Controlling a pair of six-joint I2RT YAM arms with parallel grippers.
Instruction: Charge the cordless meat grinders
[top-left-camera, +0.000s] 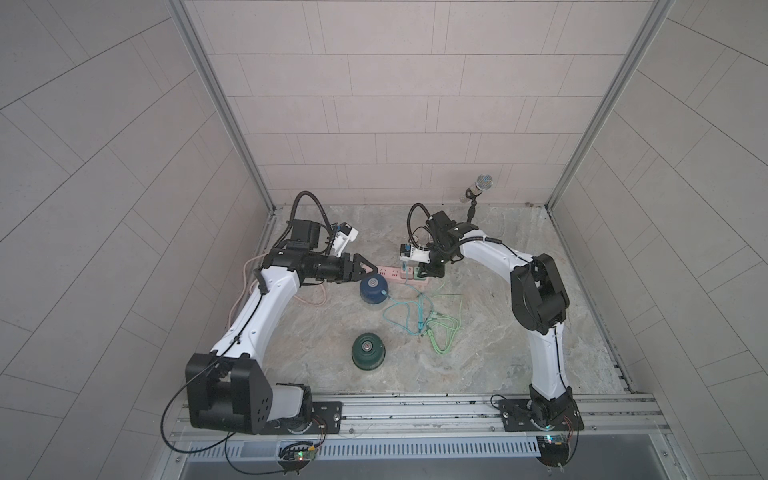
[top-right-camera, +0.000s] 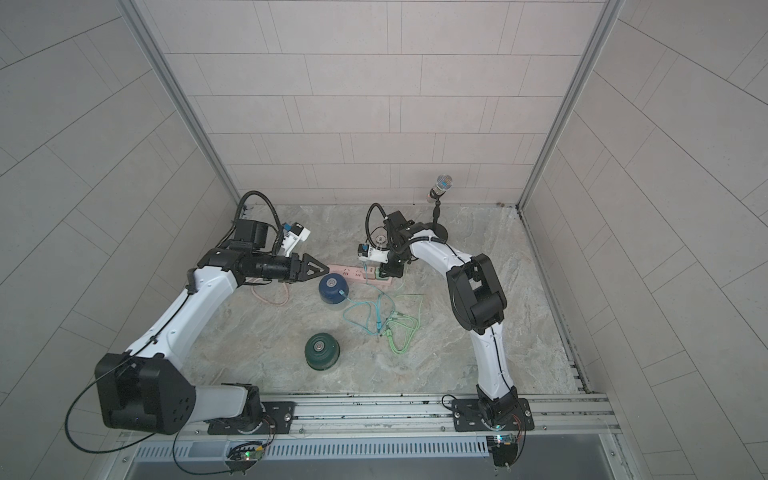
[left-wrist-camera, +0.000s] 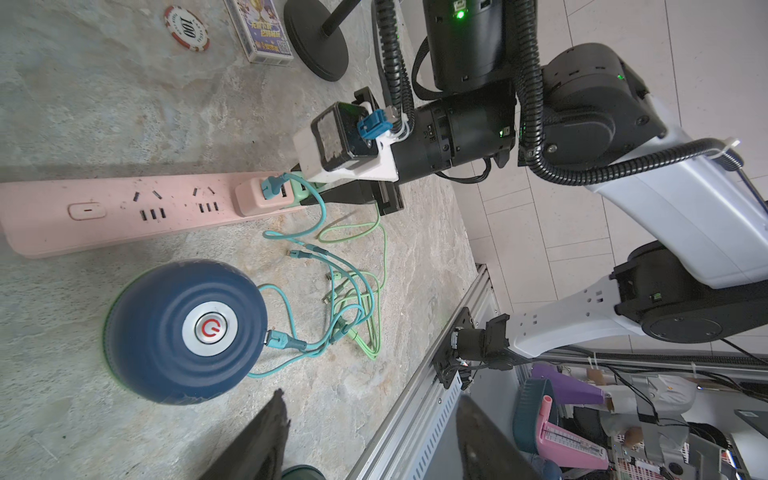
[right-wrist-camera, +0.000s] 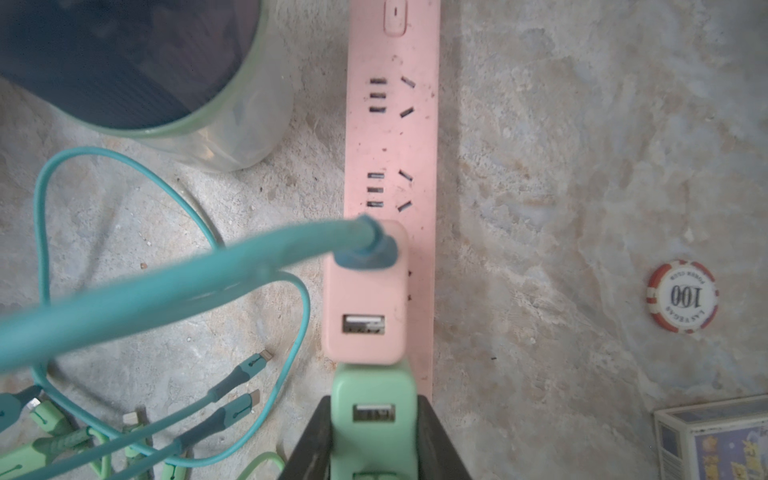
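The blue meat grinder (left-wrist-camera: 185, 332) stands in front of the pink power strip (left-wrist-camera: 104, 212), a teal cable's plug (left-wrist-camera: 281, 340) at its side. Another teal plug (right-wrist-camera: 366, 246) sits in the pink charger (right-wrist-camera: 366, 296) on the strip. Beside that charger is a green one (right-wrist-camera: 374, 392), its USB port free; my right gripper has its fingers tight against both sides. Above and left of the blue grinder my left gripper (top-left-camera: 369, 268) is open and empty. The green grinder (top-left-camera: 368, 352) stands nearer the front, no cable seen at it.
Teal and green cables (top-left-camera: 436, 324) lie tangled on the table right of the grinders. A poker chip (left-wrist-camera: 186, 28), a card box (left-wrist-camera: 260, 32) and a black stand (left-wrist-camera: 316, 40) are behind the strip. The front right is clear.
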